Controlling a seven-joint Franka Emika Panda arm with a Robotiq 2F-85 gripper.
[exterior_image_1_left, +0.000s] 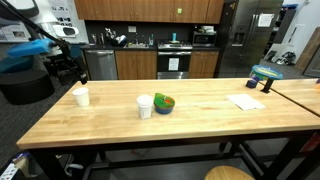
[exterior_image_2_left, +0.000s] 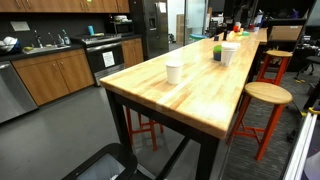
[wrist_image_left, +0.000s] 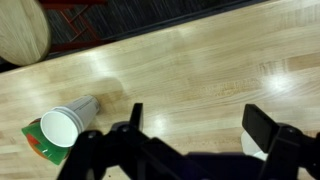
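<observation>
My gripper stands open above the table, its black fingers wide apart with only bare wood between them. In exterior view 1 the gripper hangs at the left, over the table's left end. One white cup stands upright near that end; the wrist view shows just part of this white cup by the right finger. A second white cup stands toward the middle. Beside it is a dark bowl holding something green and red. The wrist view has that second cup at lower left, overlapping the bowl.
A white sheet lies on the right part of the long wooden table. Farther back at right is a container with a blue lid. Stools stand along one side. Much of the tabletop is clear.
</observation>
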